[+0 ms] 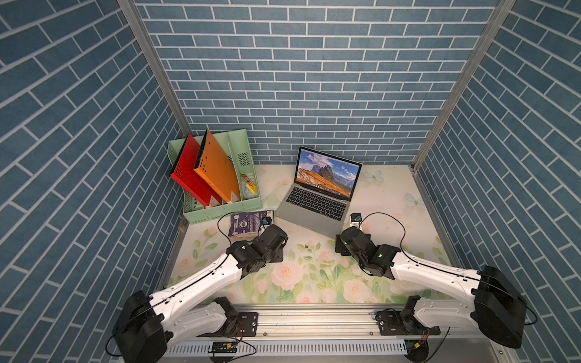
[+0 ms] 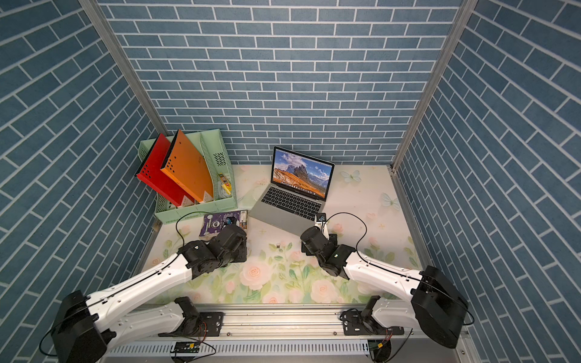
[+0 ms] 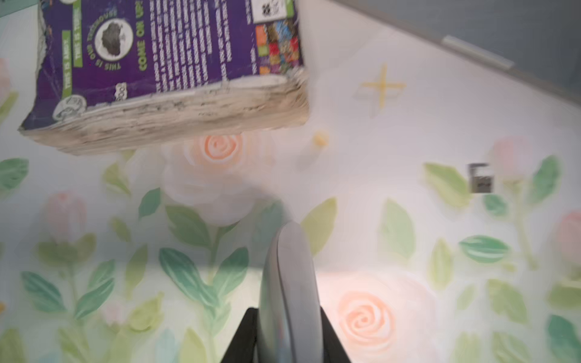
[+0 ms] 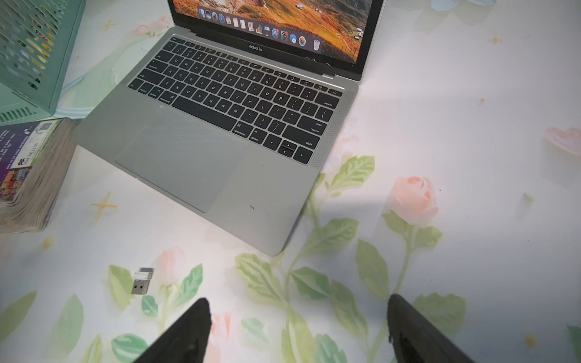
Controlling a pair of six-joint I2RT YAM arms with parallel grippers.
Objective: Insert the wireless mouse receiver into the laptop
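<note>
The small USB receiver (image 4: 141,280) (image 3: 481,178) lies on the floral mat in front of the laptop (image 4: 254,199) (image 1: 311,208), which stands open with its screen lit. My left gripper is low over the mat, shut on a smooth silver-grey object (image 3: 289,272), likely a mouse, seen edge-on in the left wrist view. My right gripper stands open near the laptop's front right corner, to the right of the receiver, with nothing between its fingers.
A purple book (image 3: 163,48) lies left of the laptop. A green file holder (image 1: 248,157) with red (image 1: 190,169) and orange (image 1: 215,166) folders stands at the back left. The mat right of the laptop is clear.
</note>
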